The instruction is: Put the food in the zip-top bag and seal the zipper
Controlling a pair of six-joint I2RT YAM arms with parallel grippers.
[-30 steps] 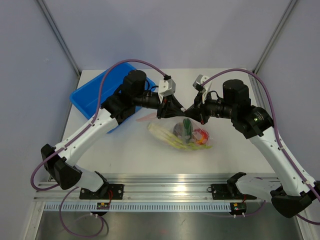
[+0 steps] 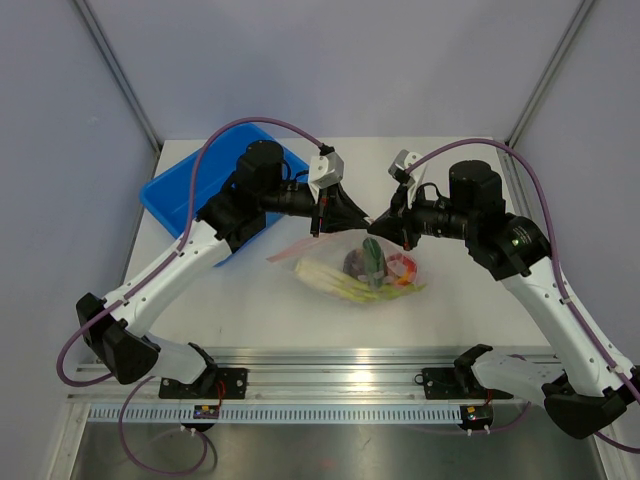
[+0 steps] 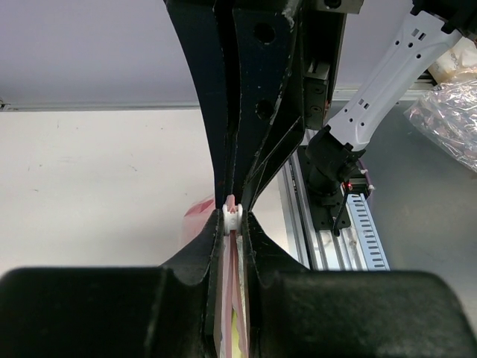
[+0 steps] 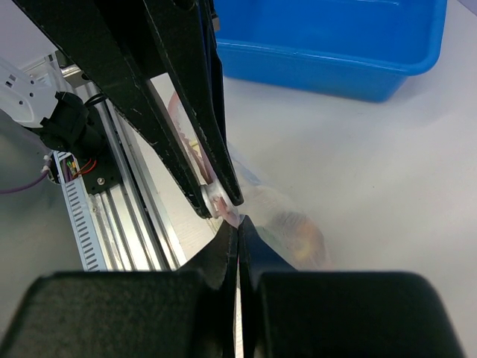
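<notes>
The clear zip top bag [image 2: 335,285] lies on the table with food inside: a dark green vegetable [image 2: 374,262], pale stalks [image 2: 335,280] and a red item [image 2: 402,268]. Its pink-edged mouth rises toward the two grippers, which meet almost tip to tip above it. Between the tips of my left gripper is the white zipper slider [image 4: 215,200], and those fingers are shut on it. My right gripper is shut, its tips pinching the thin end of the bag's edge [image 4: 229,215] just beyond the slider. In the top view, the arms hide part of the mouth.
An empty-looking blue bin [image 2: 165,195] stands at the back left, partly behind the left arm. White table [image 2: 230,310] is bare around the bag. Crumpled clear plastic [image 3: 455,115] shows beyond a rail in the left wrist view.
My left gripper has shifted slightly left over the last second, and the bag's left pink edge has spread a little left and downward. The right arm has barely moved.
</notes>
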